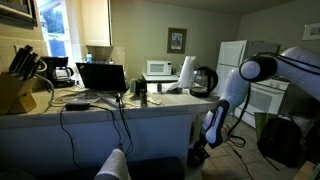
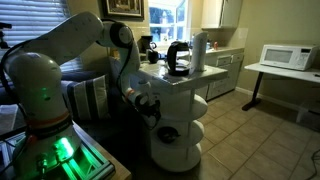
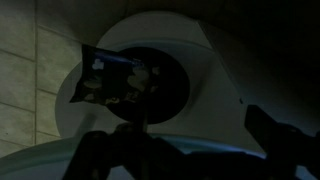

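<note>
On a round white shelf (image 3: 207,92) in the wrist view sits a dark round dish (image 3: 172,95). Lying across the dish's left side is a dark packet or cloth (image 3: 112,78) with pale markings; which of the two it is, I cannot tell. My gripper is open over the near side of this shelf, its dark fingers spread wide and nothing visible between them. In exterior view 2 the dish (image 2: 168,134) shows on a lower tier of the white corner shelf (image 2: 180,158), with my gripper (image 2: 152,119) beside that unit.
The counter (image 2: 188,78) overhangs the shelf tiers and carries a black kettle (image 2: 178,58) and a paper roll (image 2: 198,50). A dark couch (image 1: 155,168) stands near the arm. Tiled floor (image 2: 235,130) lies open to the right of the shelf in exterior view 2.
</note>
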